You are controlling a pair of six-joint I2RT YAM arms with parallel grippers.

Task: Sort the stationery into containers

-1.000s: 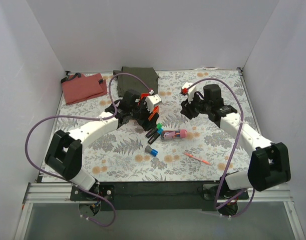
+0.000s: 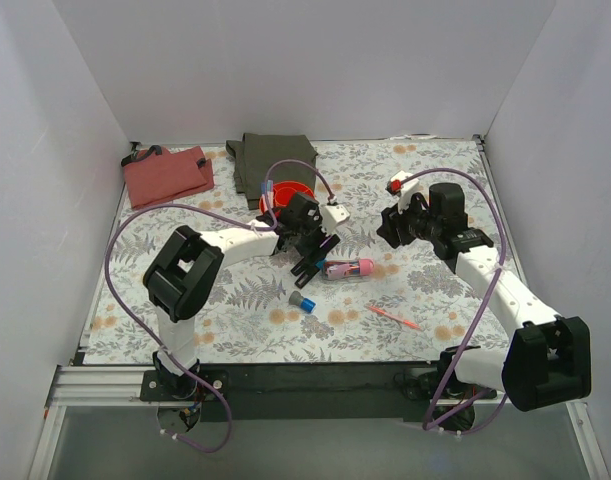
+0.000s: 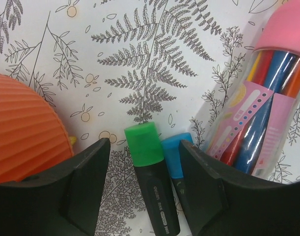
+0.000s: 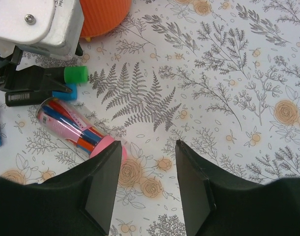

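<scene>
My left gripper is part open above two dark markers, its fingers either side of the green-capped marker point(image 3: 145, 142). The blue-capped marker point(image 3: 174, 164) lies alongside, its cap partly covered by the right finger. Whether either finger touches a marker, I cannot tell. A clear tube with a pink lid point(image 2: 360, 268), holding coloured sticks, lies beside the markers. An orange-red container point(image 3: 24, 130) stands to the left in the left wrist view, partly hidden behind the arm from above. My right gripper stands open and empty over the cloth at right.
A small blue-ended item point(image 2: 302, 301) and a thin orange-red stick point(image 2: 393, 317) lie nearer the front. Folded red cloth point(image 2: 168, 177) and dark green cloth point(image 2: 250, 160) sit at the back. Floral cloth is clear at far right.
The left gripper has come right and towards the front, from beside the orange-red container to over the markers. The right gripper has shifted right and slightly forward. The loose items look unmoved.
</scene>
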